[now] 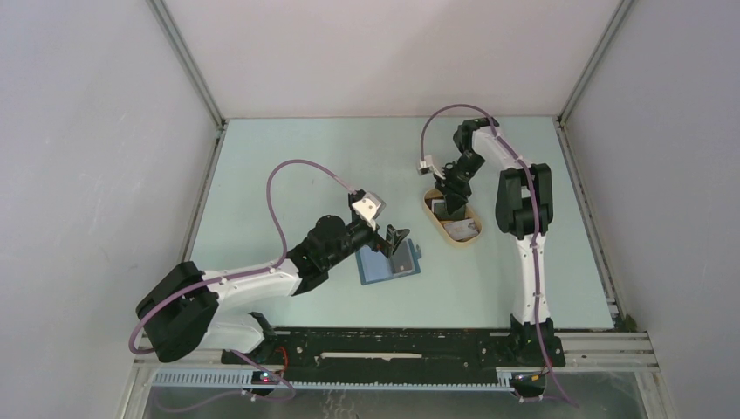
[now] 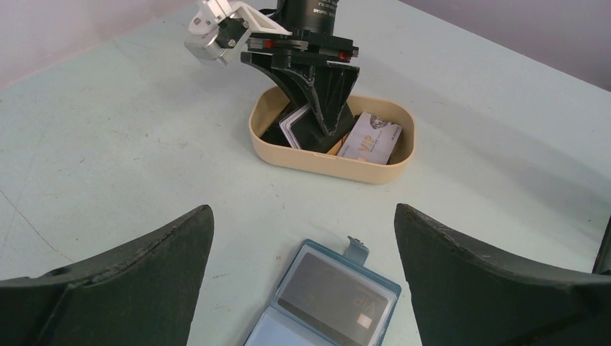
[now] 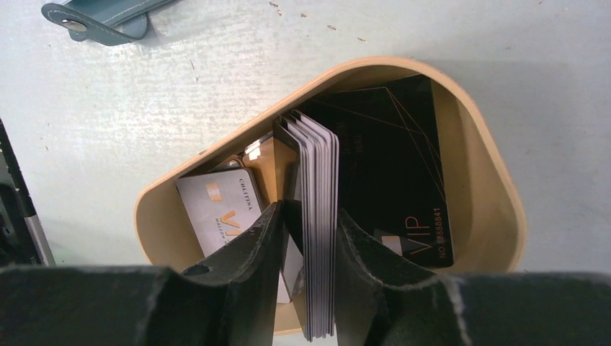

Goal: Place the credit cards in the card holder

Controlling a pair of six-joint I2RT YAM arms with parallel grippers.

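Note:
A beige oval box (image 2: 333,165) holds black and white VIP cards (image 2: 369,137). My right gripper is down in it, its fingers on either side of a standing stack of cards (image 3: 320,173); whether they grip it firmly is unclear. The blue-grey card holder (image 1: 375,271) lies open on the table, left of and nearer than the box. My left gripper is open above the holder, nothing between its fingers.
The pale table (image 1: 297,148) is clear at the back left and front right. White walls surround it on the back and sides.

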